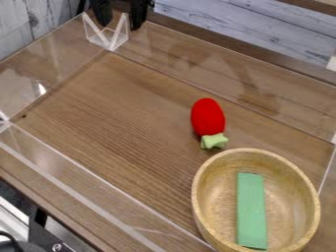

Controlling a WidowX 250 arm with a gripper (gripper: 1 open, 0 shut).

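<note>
At the top left my gripper (121, 16) hangs dark over a small clear stand at the far end of the table, mostly cut off by the frame's edge; its fingers are hard to make out. A red oval object (207, 116) with a small green piece (214, 142) at its lower end lies on the wooden table right of centre. A light round bowl (209, 205) at the lower right holds a flat green bar (251, 210).
The middle and left of the wooden table (105, 128) are clear. Clear plastic edging runs along the left side, and pale plank walls stand behind.
</note>
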